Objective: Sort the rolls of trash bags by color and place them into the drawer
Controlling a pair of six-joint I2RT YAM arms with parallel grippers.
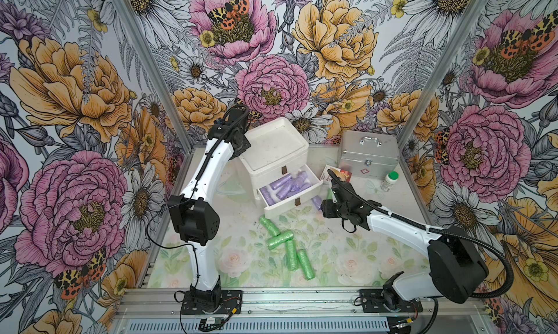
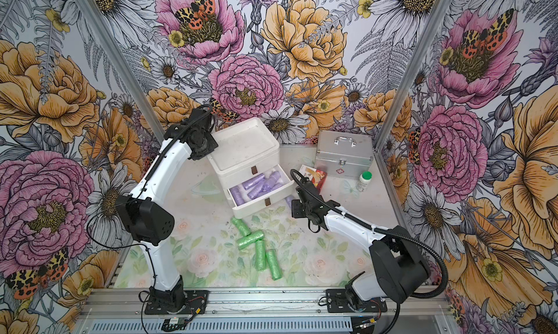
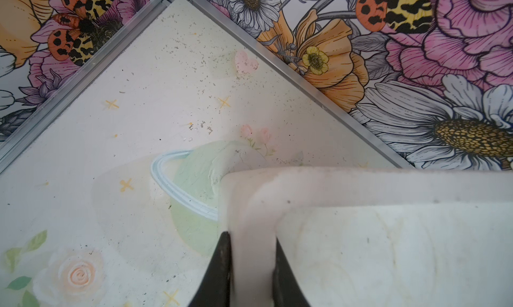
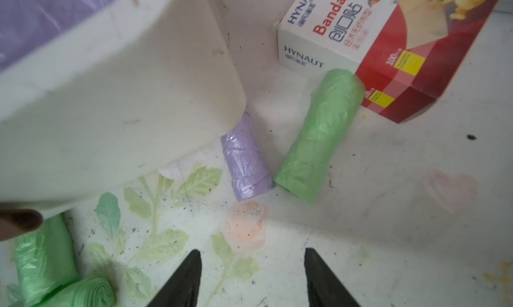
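Observation:
My left gripper is shut on the top rim [image 3: 256,227] of the white drawer unit [image 2: 241,142] at its back-left corner. The lower drawer [image 1: 290,200] stands pulled out, holding several purple rolls [image 2: 261,183]. My right gripper is open and empty, just right of that drawer. Beyond its fingers a purple roll [image 4: 245,157] and a green roll [image 4: 319,136] lie on the table by the drawer’s corner. Several more green rolls [image 2: 251,238] lie loose in front of the drawer unit.
A red bandage box [image 4: 406,82] lies beside the green roll by the drawer’s corner. A silver case [image 1: 367,154] and a white bottle with green cap [image 2: 363,183] stand at the back right. The table’s front right is clear.

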